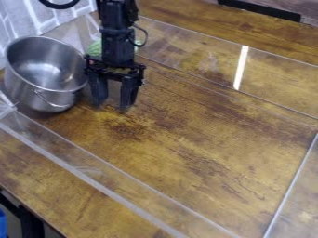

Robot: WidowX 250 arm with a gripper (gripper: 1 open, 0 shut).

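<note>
A large steel pot (pixel 44 70) stands at the left of the wooden tray, slightly tilted in look, with its rim beside my gripper. My black gripper (pixel 113 95) hangs just right of the pot, fingers pointing down near the wood; whether it is open or holds anything I cannot tell. A green object (pixel 95 47) shows behind the arm, partly hidden.
Clear plastic walls border the wooden work surface (pixel 205 135). The middle and right of the surface are empty. A dark strip lies along the far edge at top right.
</note>
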